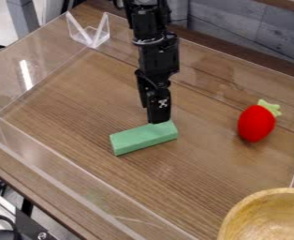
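My black gripper (154, 107) hangs over the middle of the wooden table, its fingers pointing down just behind a green bar (143, 138). The bar lies flat and at a slant. The gripper is open, and I see nothing held in it. Whether its tips touch the bar or the table is hard to tell.
A red strawberry (256, 123) with a green top lies at the right. A yellow bowl (256, 220) is at the bottom right corner. A clear plastic object (94, 28) stands at the back left. The left half of the table (62, 122) is mostly free.
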